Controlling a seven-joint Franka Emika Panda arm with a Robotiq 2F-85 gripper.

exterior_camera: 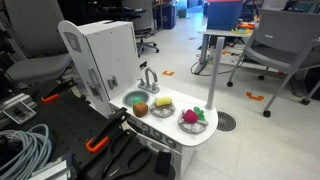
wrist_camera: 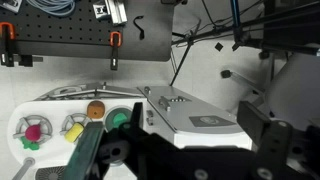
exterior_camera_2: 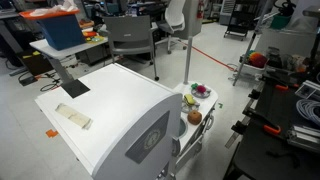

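Observation:
My gripper stands open in the wrist view, its dark fingers spread wide with nothing visible between them. Below it is a white toy kitchen counter [exterior_camera: 166,127]. On the counter, a brown round thing [wrist_camera: 95,109] sits near the sink [exterior_camera: 141,97]. A plate with a yellow thing [wrist_camera: 73,132] and another with a pinkish-red thing [wrist_camera: 33,132] and a green piece [wrist_camera: 28,144] stand farther along. Something green [wrist_camera: 119,118] shows in the sink, partly hidden by the left finger. I cannot clearly make out the gripper in either exterior view.
A white cabinet [exterior_camera: 103,55] rises beside the sink, which has a grey faucet [exterior_camera: 149,77]. The black table [wrist_camera: 145,45] with orange-handled clamps [wrist_camera: 115,40] and cables [exterior_camera: 25,150] borders the counter. Grey chairs [exterior_camera: 280,45] stand on the open floor beyond.

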